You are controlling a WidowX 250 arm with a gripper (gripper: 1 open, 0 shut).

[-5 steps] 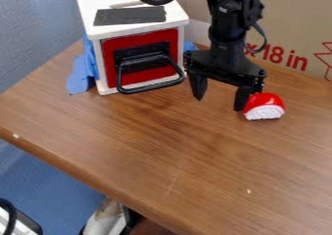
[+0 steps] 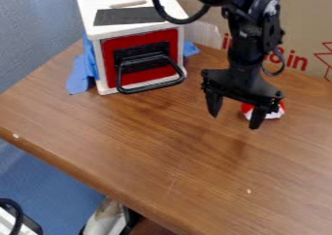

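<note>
The black gripper [image 2: 234, 112] hangs over the wooden table [image 2: 155, 166] at the right, its two fingers spread open. A red and white object [image 2: 273, 113] lies on the table behind it, mostly hidden by the gripper; I cannot tell whether anything sits between the fingers. A white and red toy oven [image 2: 130, 54] with a black handle stands at the back left.
A blue cloth [image 2: 81, 72] lies beside the oven. A cardboard box [image 2: 306, 40] forms the back right. The front and left of the table are otherwise clear.
The gripper has moved right, over the red and white object, which is now largely hidden behind it.
</note>
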